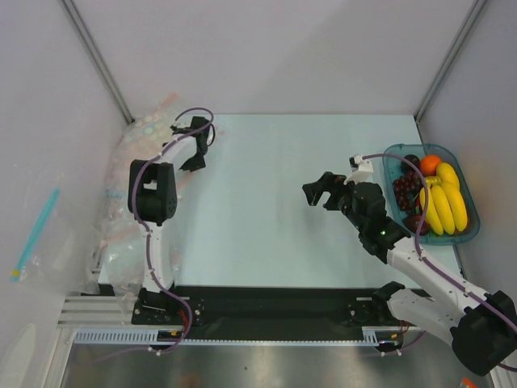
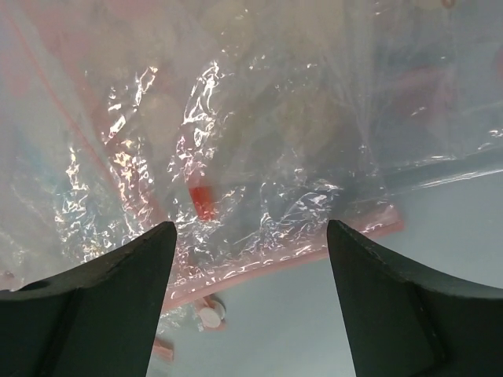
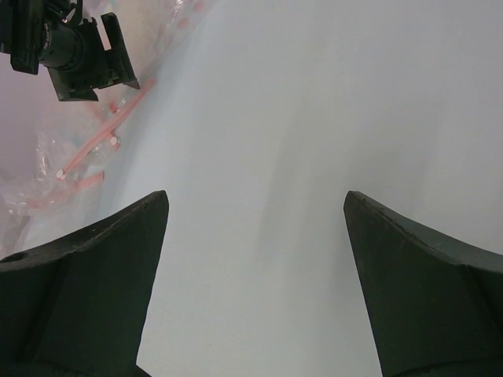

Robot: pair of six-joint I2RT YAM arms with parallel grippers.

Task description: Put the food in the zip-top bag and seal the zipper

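Clear plastic bags (image 1: 133,182) with pink zip strips lie in a crumpled heap along the table's left side; which is which cannot be told. Through the left wrist view, a clear bag (image 2: 314,133) fills the upper part, its pink edge strip (image 2: 236,280) passing between the fingertips. My left gripper is part open over that strip, not closed on anything. Over the right half of the table, my right gripper stands open, only bare tabletop between its fingers. Fruit in a teal basket (image 1: 475,217) includes bananas (image 1: 443,208), an orange (image 1: 430,165) and dark grapes (image 1: 406,191).
A wide stretch of tabletop (image 1: 250,218) is bare between the arms. Another clear bag with a blue strip (image 1: 37,229) lies at the far left by the wall. The basket stands close to the right wall.
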